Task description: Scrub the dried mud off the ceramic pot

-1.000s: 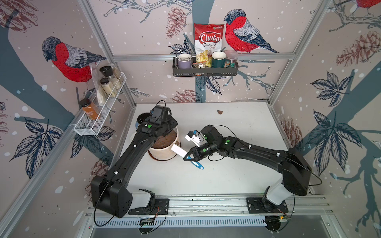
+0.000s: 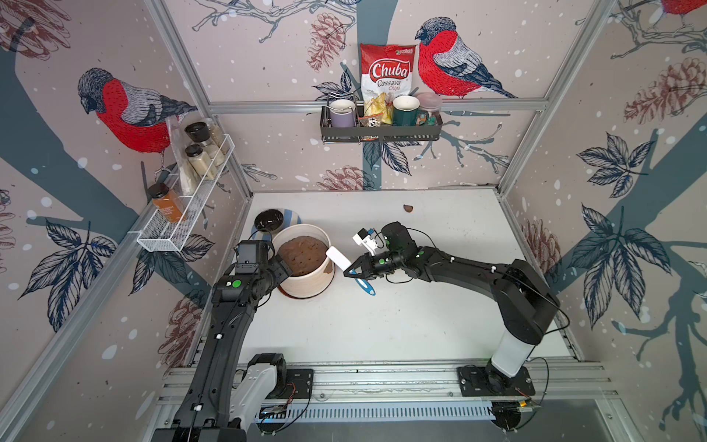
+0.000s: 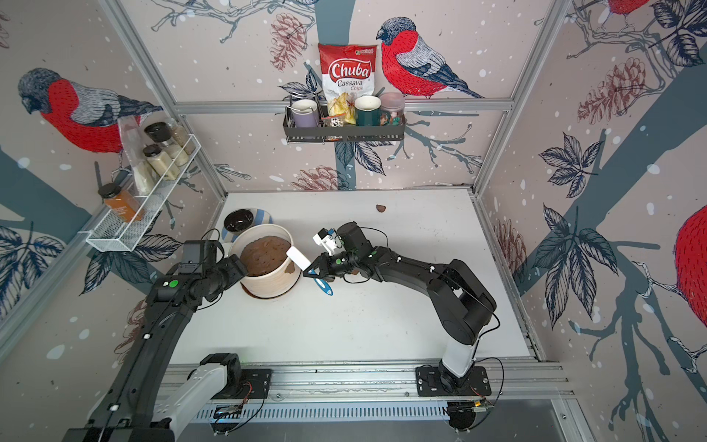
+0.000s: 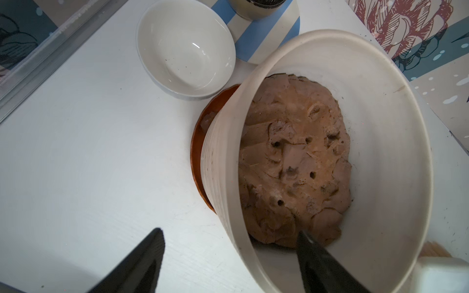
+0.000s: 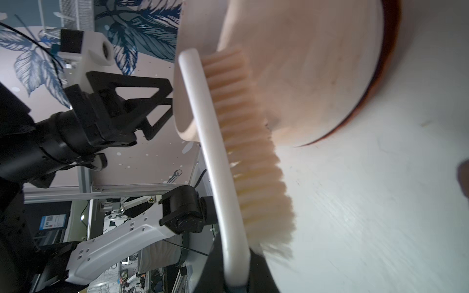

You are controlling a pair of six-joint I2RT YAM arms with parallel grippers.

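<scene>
The cream ceramic pot (image 2: 313, 283), full of brown soil (image 4: 298, 161), stands on a brown saucer (image 4: 197, 146). A brown mud patch (image 2: 329, 268) marks its right outer side. My left gripper is open at the pot's left side, one finger over the inside and the other outside; whether they touch the wall cannot be told. My right gripper is shut on the white-and-blue brush (image 5: 210, 141). The bristles (image 5: 249, 156) face the pot, close to its right side; contact is unclear.
A white bowl (image 4: 188, 48) sits close to the left of the pot, with a dark bowl (image 2: 268, 219) on a blue-striped plate (image 4: 268, 36). A small brown piece (image 2: 408, 208) lies at the back. The table's front and right are clear.
My left gripper has moved from over the pot to its left side. The brush is now farther back, still in my right gripper.
</scene>
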